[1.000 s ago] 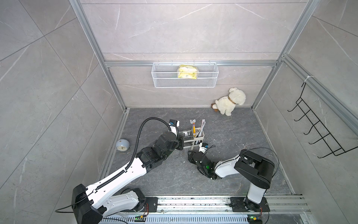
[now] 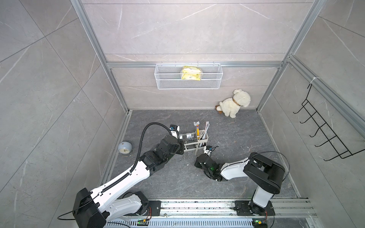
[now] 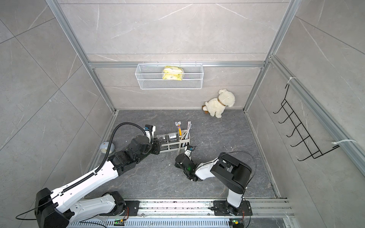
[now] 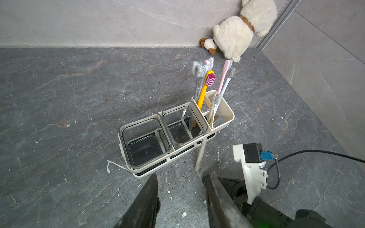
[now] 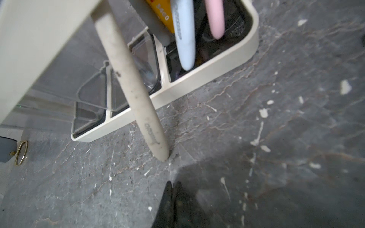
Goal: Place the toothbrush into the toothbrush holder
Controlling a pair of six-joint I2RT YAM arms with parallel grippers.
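Note:
The toothbrush holder point(image 4: 230, 115) stands on the grey floor, a cream rack with two clear cups and a brush compartment at its right end. A cream toothbrush point(image 5: 142, 106) leans through it at a tilt, its handle coming out at the front with the end outside the rack and down by the floor. Near the compartment its bristle head point(image 4: 217, 98) shows. My left gripper is open in front of the holder, nothing between its fingers. Just short of the cream handle's end, my right gripper is shut, with nothing visible between its fingertips.
Several other toothbrushes, including a yellow one point(image 4: 203, 91) and a pink one point(image 4: 223, 76), stand in the holder. A plush dog point(image 2: 232, 104) sits at the back wall, a clock point(image 2: 124, 147) at the left. Floor around the holder is mostly clear.
Both arms shift only slightly: the left one a little to the left, away from the holder, and the right one a little to the right. My right gripper has closed by the end of the cream toothbrush's handle without catching it. The holder looks unmoved.

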